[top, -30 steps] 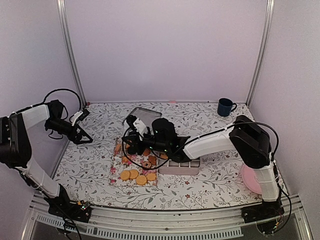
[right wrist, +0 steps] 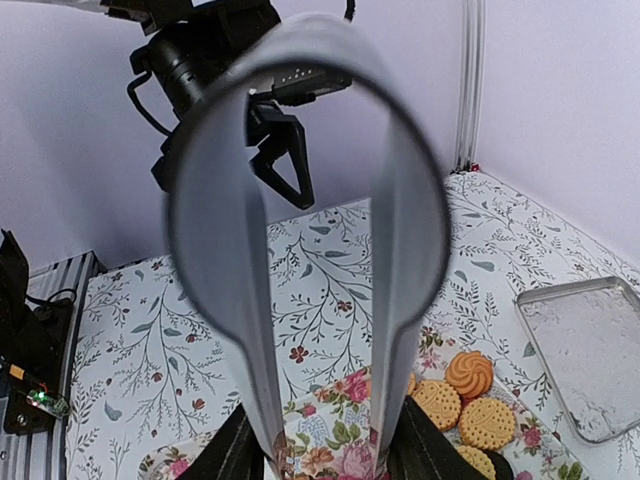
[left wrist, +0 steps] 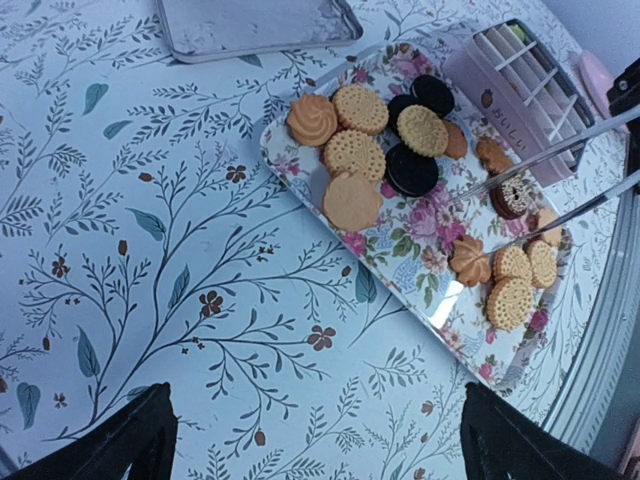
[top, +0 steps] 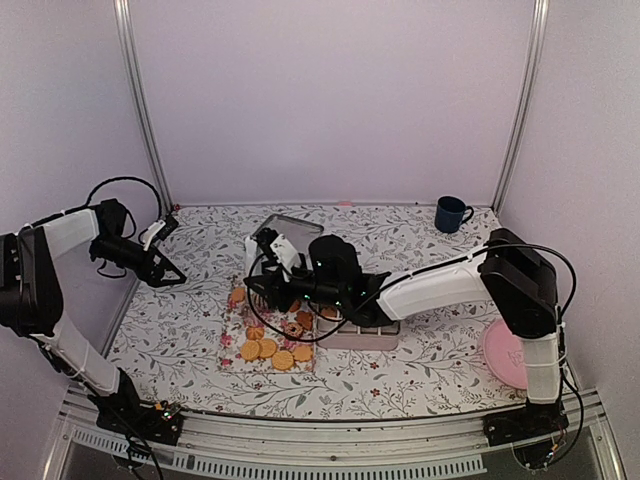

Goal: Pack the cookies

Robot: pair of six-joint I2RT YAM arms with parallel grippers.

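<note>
A floral tray (left wrist: 400, 260) holds several cookies: round biscuits (left wrist: 360, 108), dark sandwich cookies (left wrist: 410, 170) and swirl cookies (left wrist: 470, 262). Over it is my right gripper, part open, holding a pair of tongs whose tips reach down to the tray's bare middle and lower cookies; in the left wrist view no cookie is clearly between them. A pink divided box (left wrist: 520, 80) sits just right of the tray, mostly behind the right arm in the top view. My left gripper (top: 165, 255) is open and empty, raised at the left above the table.
A grey metal tray (top: 290, 225) lies behind the floral tray. A dark blue mug (top: 450, 214) stands at the back right, and a pink plate (top: 504, 352) is at the front right. The table's left part is clear.
The right arm has shifted slightly to the right over the last second, staying over the floral tray. The left arm has not moved.
</note>
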